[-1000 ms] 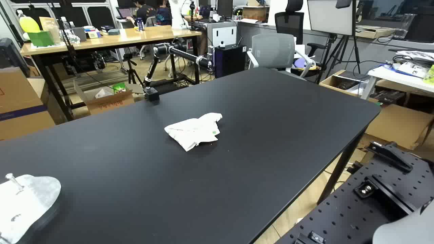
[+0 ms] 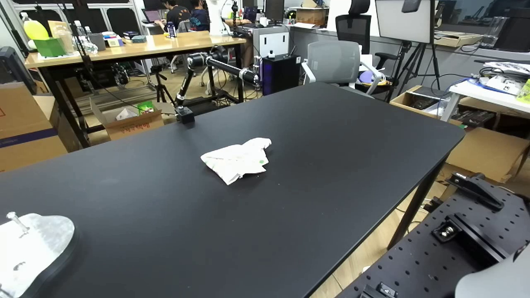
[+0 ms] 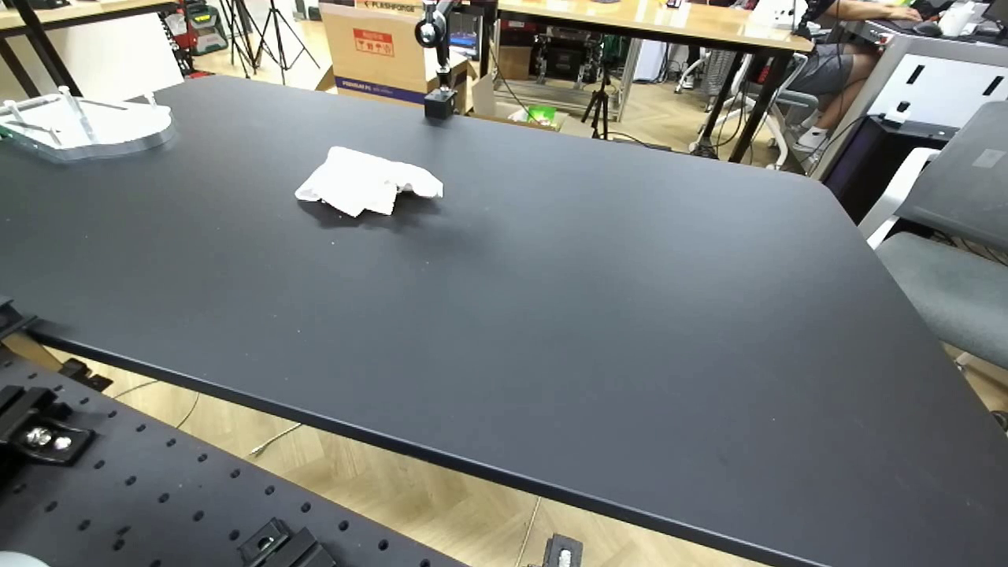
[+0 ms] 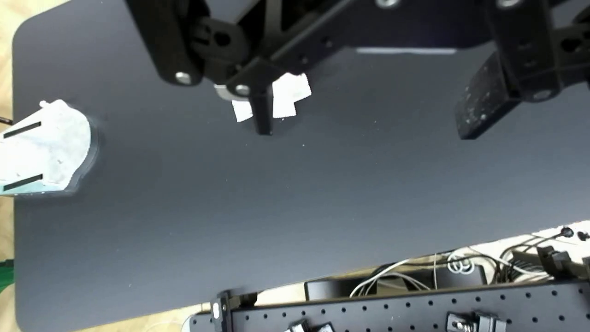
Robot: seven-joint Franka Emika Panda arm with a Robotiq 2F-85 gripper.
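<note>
A crumpled white cloth or paper (image 2: pixel 237 159) lies on the black table, left of the middle in exterior view 2, where the same white cloth (image 3: pixel 364 179) has one end bunched up. High over the table, my gripper is open in the wrist view, its fingers wide apart with nothing between them. The left finger (image 4: pixel 262 113) covers part of the white cloth (image 4: pixel 291 95) from this angle; the cloth lies well below, not touched. Neither exterior view has the gripper in it.
A pale plate with upright pegs (image 2: pixel 37 243) stands at one end of the table. A black camera arm (image 2: pixel 186 115) is clamped to the far edge. Along the near side runs a perforated black board (image 3: pixel 189 482). Most of the tabletop (image 3: pixel 614 312) is bare.
</note>
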